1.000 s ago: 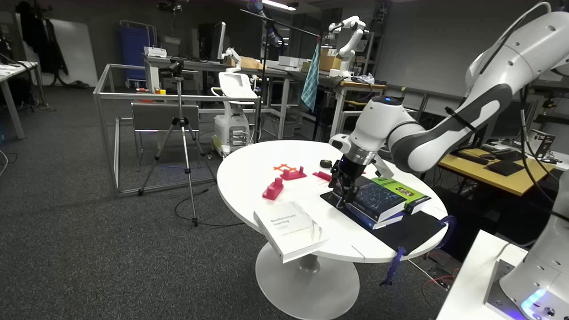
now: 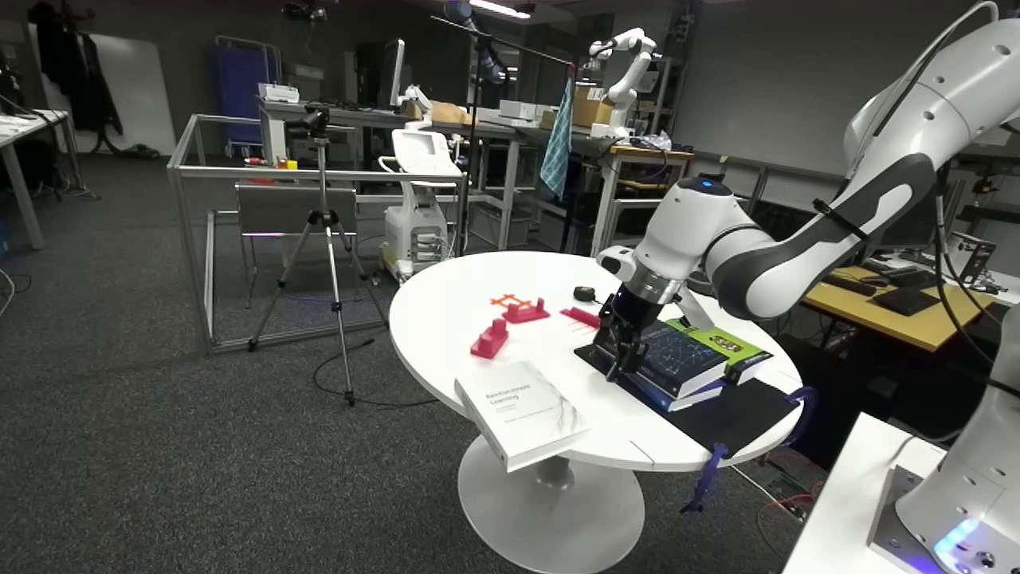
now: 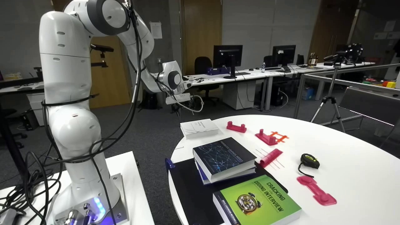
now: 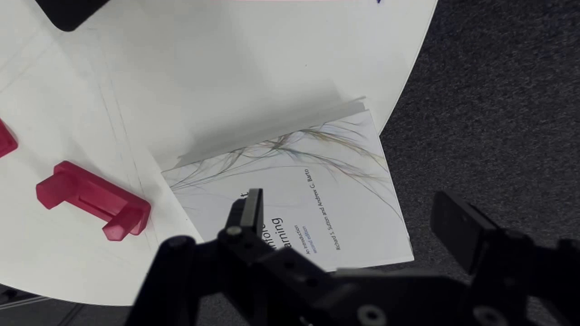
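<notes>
My gripper [image 2: 618, 359] is open and empty, held above the table. In the wrist view, the open gripper reaches across a white "Reinforcement Learning" book [image 4: 348, 195]. One finger [image 4: 251, 211] overlaps the cover, and the other finger [image 4: 454, 225] appears past the book's edge, over dark carpet. The white book [image 2: 521, 411] lies flat with one corner sticking out beyond the table rim. In the second exterior view, the same book [image 3: 199, 127] is at the table's edge below the gripper [image 3: 178, 109].
A dark book [image 3: 225, 155] rests on a blue one [image 3: 205, 176] on a black mat [image 3: 187, 198]; a green book [image 3: 258, 200] lies beside them. Pink parts [image 3: 236, 127], a pink roll [image 3: 270, 157] and a tape measure [image 3: 310, 160] lie farther across the white table [image 3: 360, 168].
In exterior view 1, my arm and gripper have shifted slightly right and down. The books and pink parts appear unmoved.
</notes>
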